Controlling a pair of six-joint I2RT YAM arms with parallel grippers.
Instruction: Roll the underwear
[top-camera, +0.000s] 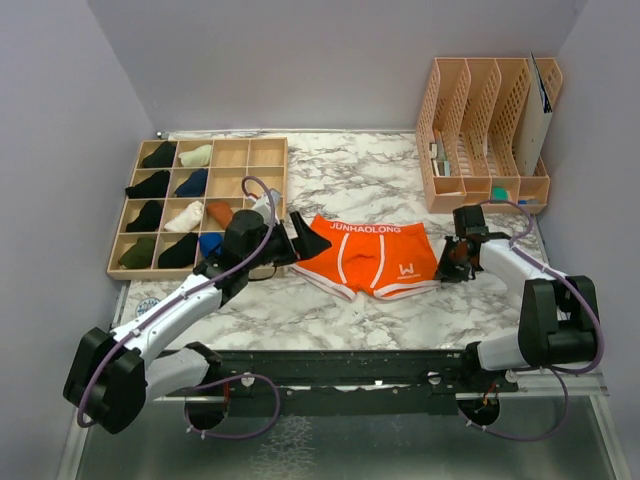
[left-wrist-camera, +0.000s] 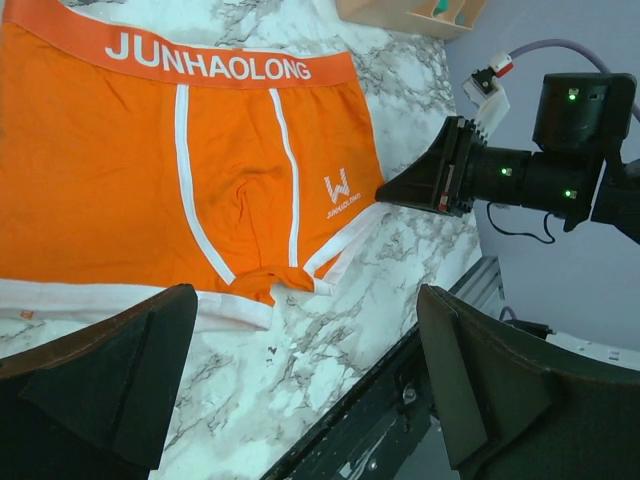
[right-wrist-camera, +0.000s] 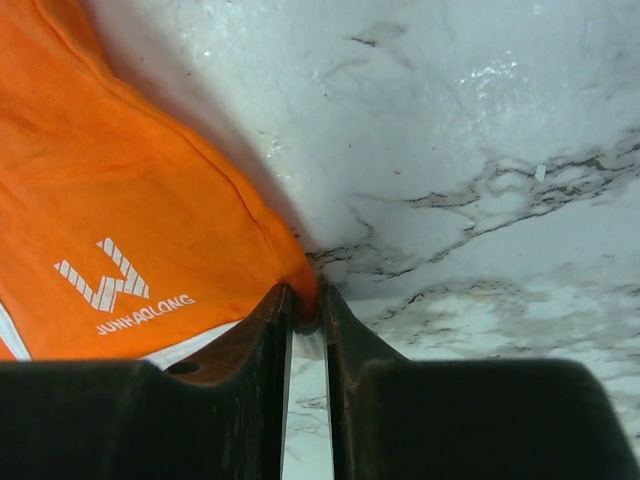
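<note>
The orange underwear (top-camera: 362, 255) lies spread on the marble table, its printed waistband away from me and white-trimmed leg openings toward me. In the right wrist view, its near right corner (right-wrist-camera: 300, 272) is bunched between the fingertips of my right gripper, which are close together on it. My left gripper (top-camera: 308, 243) is open above the garment's left side. Between its widely parted fingers, the left wrist view shows only the garment's lower hem and bare table, with nothing held. The left arm covers part of the underwear's left edge in the top view.
A wooden divided box (top-camera: 232, 156) with several rolled garments stands at the left, close to my left arm. A tall slotted organizer (top-camera: 475, 100) is at the back right. Bare marble table (top-camera: 370, 185) shows behind and in front of the underwear.
</note>
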